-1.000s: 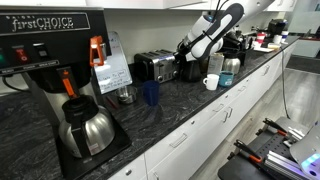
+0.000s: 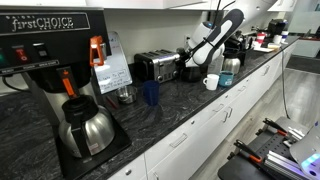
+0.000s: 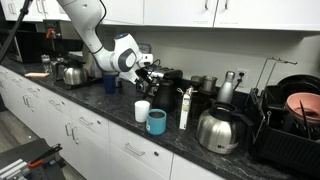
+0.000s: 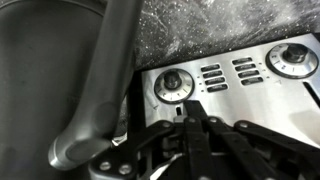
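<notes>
A silver toaster (image 2: 156, 66) stands against the wall in exterior view 1. Its steel panel (image 4: 232, 108) carries round dials and small buttons in the wrist view, with one dial (image 4: 174, 85) just past my fingertips. My gripper is shut, and nothing shows between its fingers. Whether it touches the panel I cannot tell. Beside the toaster is a black kettle (image 2: 190, 73), whose dark handle (image 4: 108, 70) crosses the left of the wrist view. The white arm (image 3: 118, 55) reaches over the counter, its fingertips too small to make out outside the wrist view.
A coffee maker with a steel carafe (image 2: 86, 129) occupies the near counter. A blue cup (image 2: 151, 93) is in front of the toaster. White mug (image 3: 142, 110) and teal mug (image 3: 156, 122) sit near the counter edge. A glass and a blue cup stand on the dark counter (image 2: 150, 125) between carafe and toaster.
In exterior view 1 the arm has lowered slightly, down toward the toaster. The toaster, kettle and cups look unmoved.
</notes>
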